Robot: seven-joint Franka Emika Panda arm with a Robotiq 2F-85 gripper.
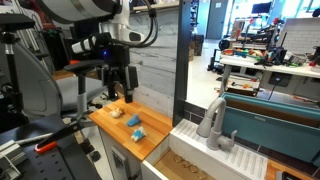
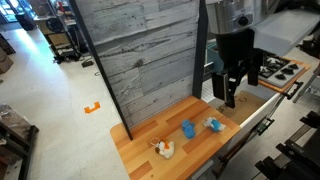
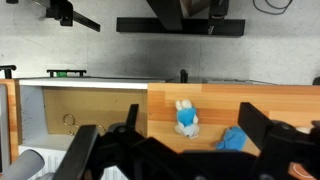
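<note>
My gripper (image 1: 118,92) hangs open above the wooden counter (image 1: 158,130), with nothing between its fingers. Three small things lie apart on that counter: a light blue and white toy (image 1: 138,134), a plain blue piece (image 1: 133,120) and a whitish toy (image 1: 115,112). In the wrist view the blue and white toy (image 3: 186,117) shows between the spread fingers, some way below them. The blue piece (image 3: 232,138) is to its right, near the right finger. All three also show in exterior view 2, the whitish toy (image 2: 163,148) farthest left.
An open white drawer or bin (image 1: 230,160) adjoins the counter, with several small rings on its floor. A grey faucet-like fixture (image 1: 211,122) stands at its back edge. Behind the counter rises a grey plank wall (image 2: 150,65).
</note>
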